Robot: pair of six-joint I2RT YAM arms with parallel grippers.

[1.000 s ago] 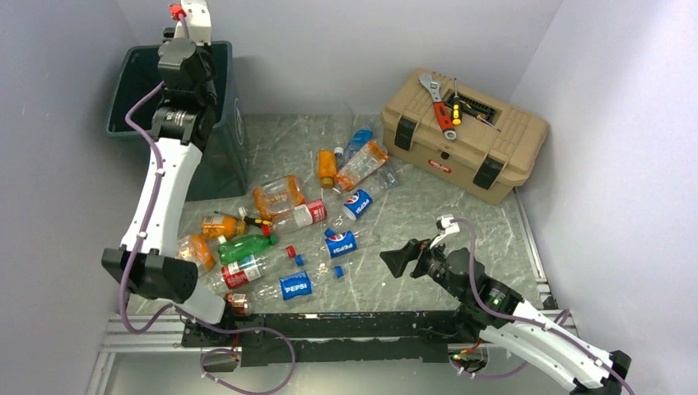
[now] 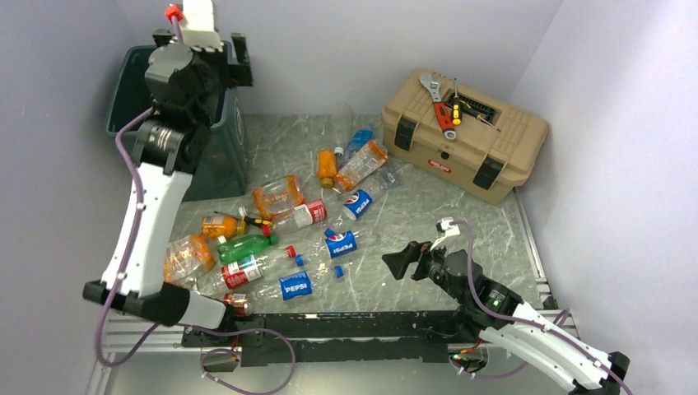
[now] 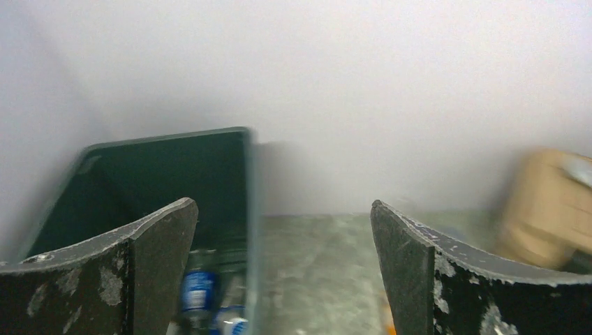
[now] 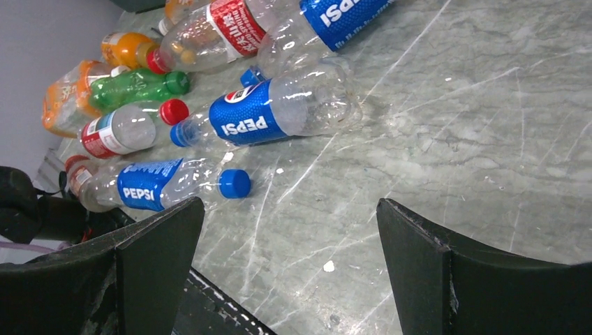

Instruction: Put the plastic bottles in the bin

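My left gripper (image 2: 202,62) is raised over the back-right part of the green bin (image 2: 218,160), open and empty. In the left wrist view, two blue-labelled bottles (image 3: 198,289) lie inside the bin. Many plastic bottles cover the left and middle floor: a green bottle (image 2: 247,247), orange bottles (image 2: 327,169), cola bottles (image 2: 310,212) and Pepsi bottles (image 2: 295,285). My right gripper (image 2: 409,261) hangs low over bare floor, open, right of the Pepsi bottles (image 4: 244,118).
A tan toolbox (image 2: 465,156) with a wrench and screwdrivers on top stands at the back right. A black-and-yellow tool (image 2: 255,220) lies among the bottles. The floor before the toolbox is mostly clear. Walls surround the area on three sides.
My left arm has swung up and rightward from inside the bin's opening, its wrist now nearer the bin's right rim. The right arm and the bottles on the floor look unchanged.
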